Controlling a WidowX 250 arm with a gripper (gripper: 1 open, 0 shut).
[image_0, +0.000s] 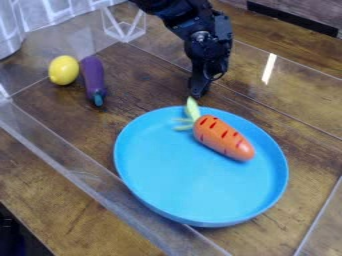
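Observation:
A blue plate (187, 190) lies at the lower middle of the table. On it is an orange toy carrot (223, 138) with dark stripes, its pale green leafy end pointing up-left at the far rim. The black gripper (199, 86) hangs just beyond that rim, above the leafy end and apart from the orange body. Its fingers are dark and overlapping, so their spacing is unclear.
A yellow lemon (63, 69) and a purple toy eggplant (94, 80) lie at the upper left. Clear panels border the table at left and top. Bare wood (289, 110) is open on the right.

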